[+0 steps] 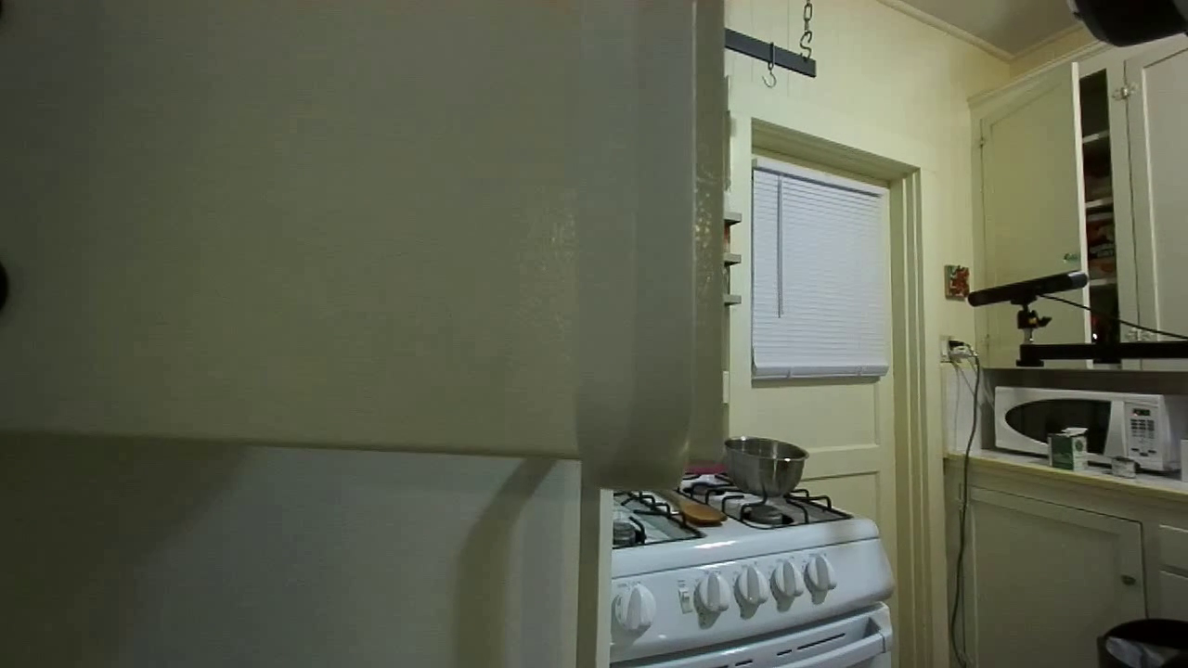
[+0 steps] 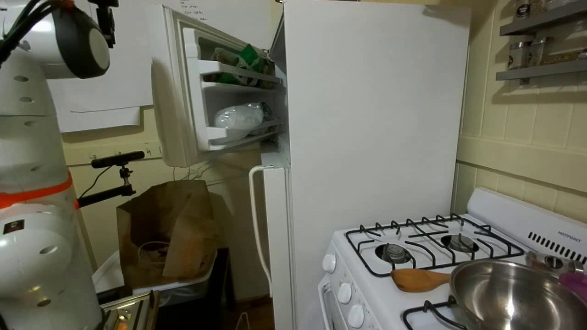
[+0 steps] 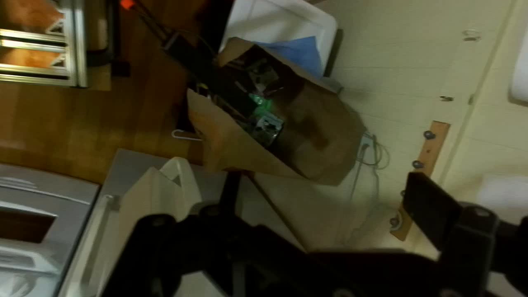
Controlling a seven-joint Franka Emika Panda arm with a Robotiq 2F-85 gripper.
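Observation:
A white freezer door stands ajar in exterior view 2, hinged on the tall fridge. Its inner shelves hold a green bag and a clear plastic bag. In exterior view 1 the door's outer face fills the left side, close to the camera. The wrist view shows my gripper with its dark fingers wide apart, open, and nothing between them. How near the gripper is to the door I cannot tell. My arm rises at the left of exterior view 2, its gripper partly in sight at the top edge there.
A brown paper bag stands below the door. The fridge's lower door carries a long handle. To the right, a stove bears a steel bowl and a wooden spoon. A camera on a mount juts out near my arm.

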